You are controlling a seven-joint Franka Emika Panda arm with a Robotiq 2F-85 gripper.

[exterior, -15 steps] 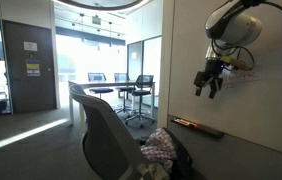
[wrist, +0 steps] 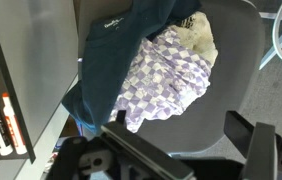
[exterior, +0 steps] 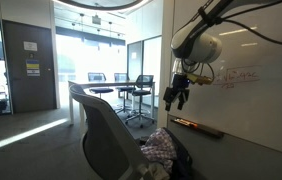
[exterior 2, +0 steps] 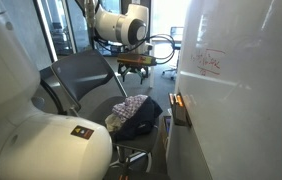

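Observation:
My gripper [exterior: 174,104] hangs open above the chair, its fingers pointing down and nothing between them. In the wrist view its two dark fingers [wrist: 141,155] spread wide at the bottom edge. Below lies a checked white-and-purple cloth [wrist: 161,80] on the dark chair seat [wrist: 231,45]. A dark navy cloth [wrist: 116,60] lies along its left side, and a beige cloth [wrist: 196,33] shows at its upper right. In exterior view 2 the pile, with the checked cloth [exterior 2: 127,108] and dark cloth [exterior 2: 141,122], sits clear below the gripper [exterior 2: 133,80].
Beside the chair stands a whiteboard [exterior 2: 236,110] with red writing. Its ledge holds several markers [wrist: 13,118] with an orange one among them. The chair's backrest [exterior: 111,135] rises on the side away from the board. More chairs [exterior: 141,85] stand farther off.
Over the last second my gripper has moved left in exterior view 1, away from the whiteboard's middle and toward the chair, ending slightly lower. The cloths have not visibly moved.

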